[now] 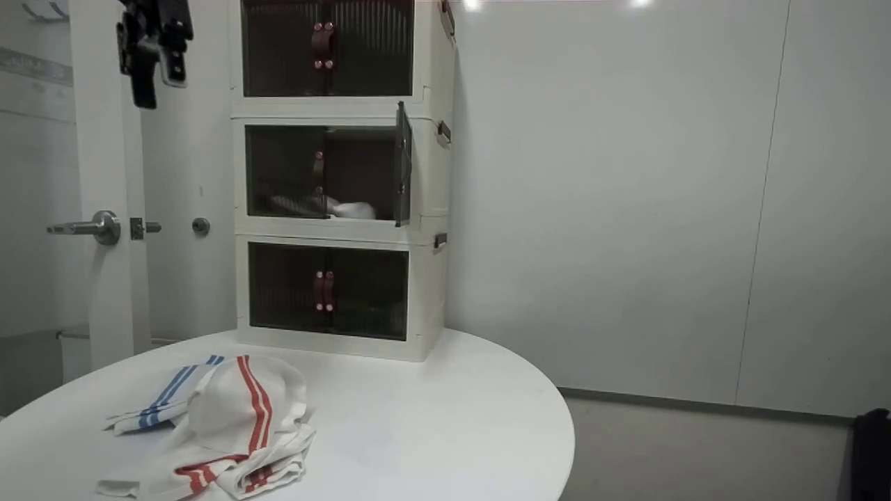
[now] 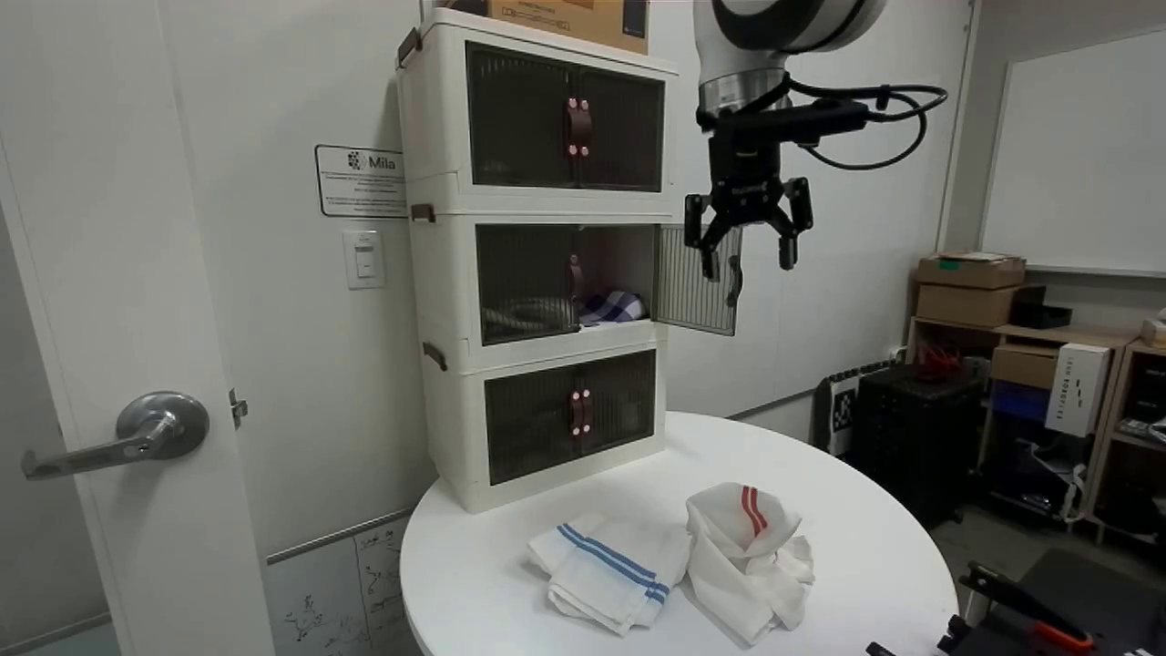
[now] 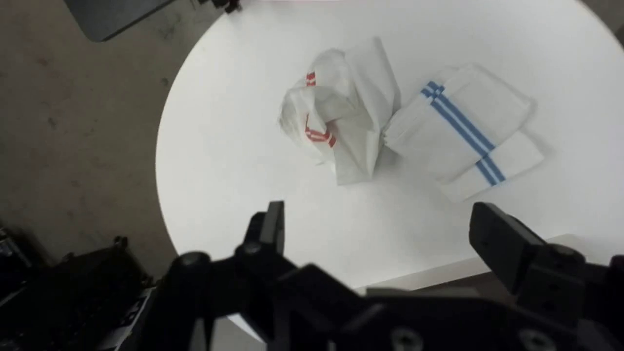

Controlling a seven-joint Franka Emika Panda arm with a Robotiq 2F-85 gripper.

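Observation:
My gripper (image 2: 750,262) hangs high above the round table, open, its fingers well apart with only air between them. A crumpled white towel with red stripes (image 3: 351,117) lies on the table, bunched up. Beside it, a flatter, folded white towel with blue stripes (image 3: 468,126) rests close to or touching it. The white three-tier cabinet (image 2: 443,284) stands at the table's back. Its middle right door (image 2: 700,279) is swung open, and a checked cloth (image 2: 614,307) lies inside that tier. Top and bottom doors are closed.
The white table (image 1: 434,417) is bare to the right of the towels in exterior view 1. A cardboard box (image 2: 574,20) sits atop the cabinet. The open door juts out near my gripper's height. A door handle (image 2: 120,437) stands at the left.

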